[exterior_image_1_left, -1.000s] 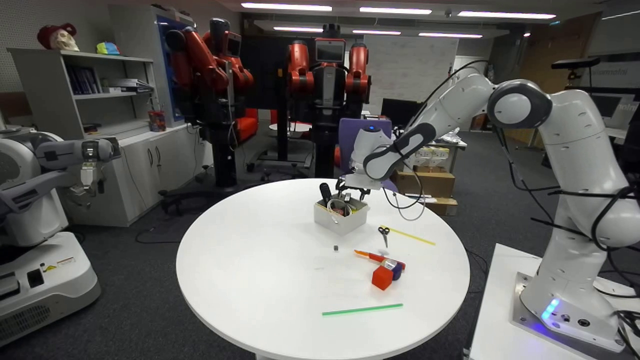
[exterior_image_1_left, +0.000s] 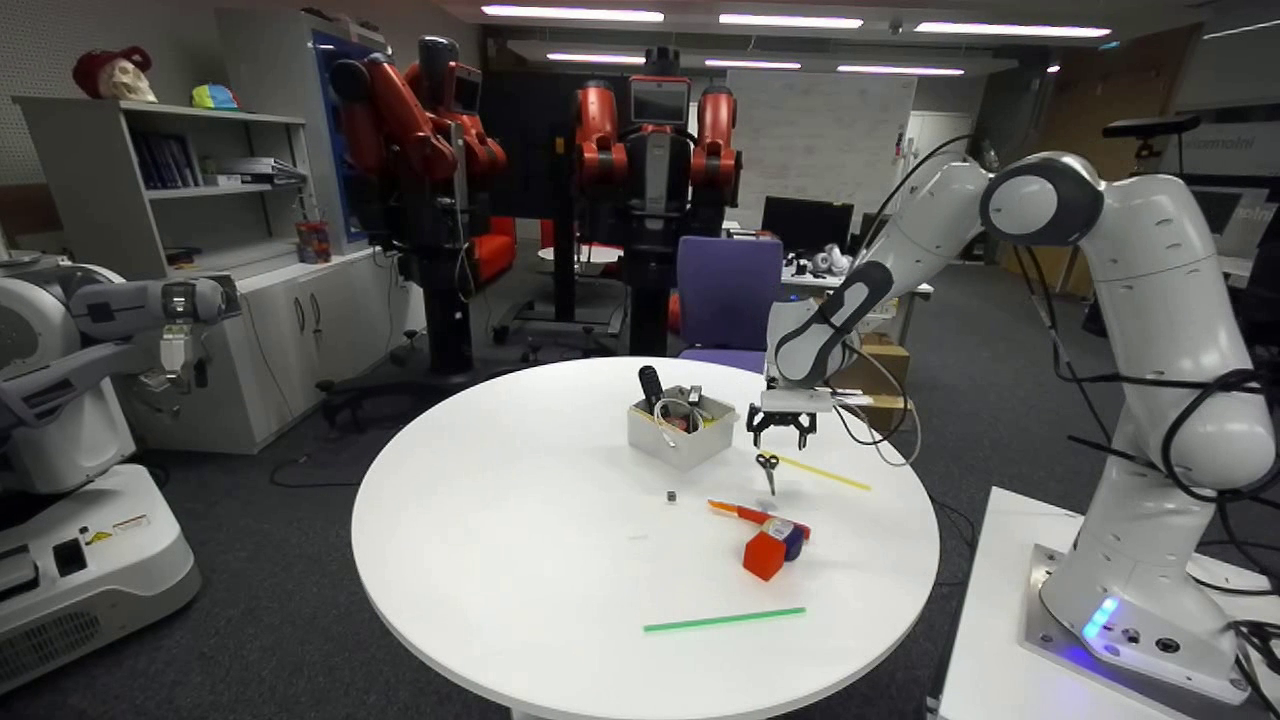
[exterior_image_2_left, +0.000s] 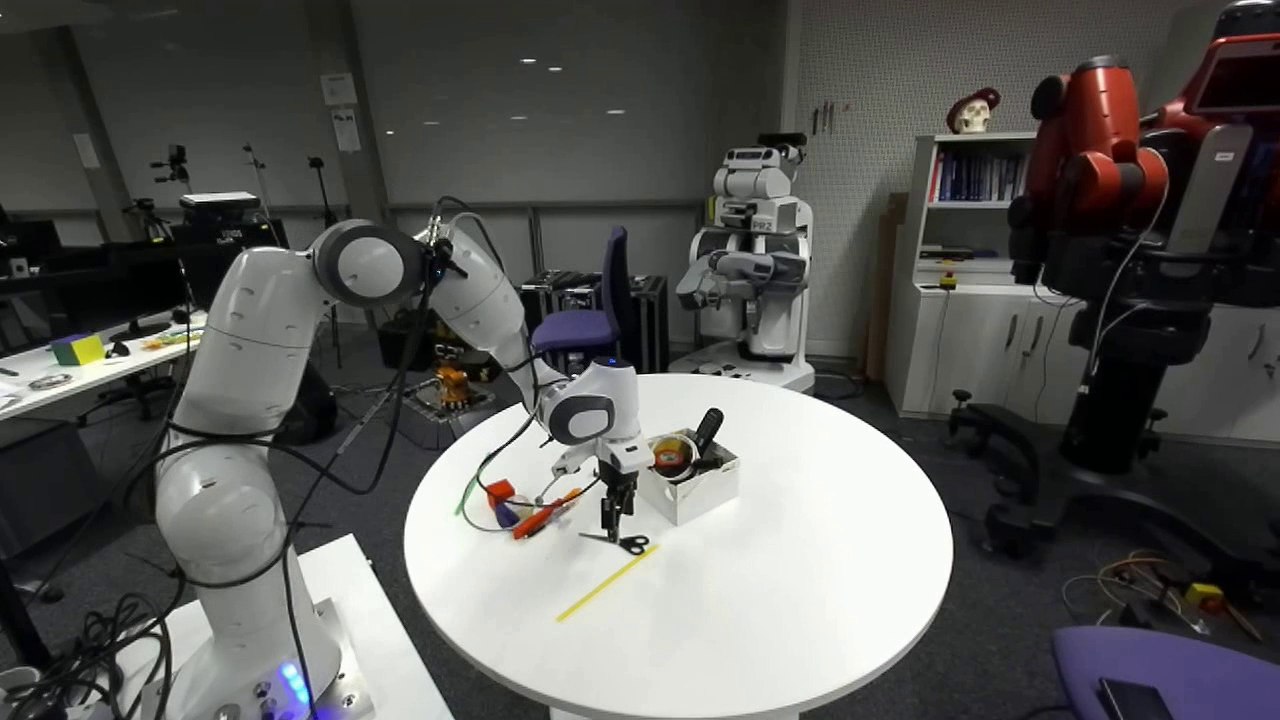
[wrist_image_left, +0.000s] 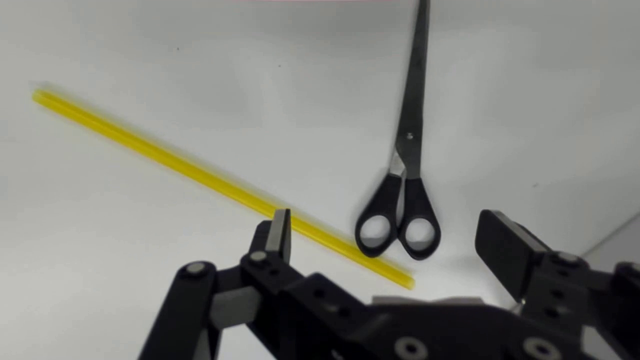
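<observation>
My gripper (exterior_image_1_left: 782, 445) stands open above the table, with no object gripped. Beneath it lie black-handled scissors (wrist_image_left: 410, 157), flat on the white surface with blades closed. In the wrist view the scissors' handles appear between the two spread fingers. A yellow stick (wrist_image_left: 180, 165) lies slantwise, one end close by the scissors' finger loops and passing under the left finger's outline. From the second exterior view, the gripper (exterior_image_2_left: 617, 528) hangs low over the scissors (exterior_image_2_left: 631, 544); the exact height is hard to tell.
A light box (exterior_image_1_left: 679, 444) filled with assorted items stands beside the gripper. Nearer the front are an orange-handled tool (exterior_image_1_left: 740, 512), a red block (exterior_image_1_left: 764, 554), a small dark cube (exterior_image_1_left: 672, 496) and a green stick (exterior_image_1_left: 725, 619). The left side of the table (exterior_image_1_left: 480, 516) is bare.
From above the box's far side, my gripper has moved right and lower, over the scissors and the yellow stick. Objects on the table look unmoved.
</observation>
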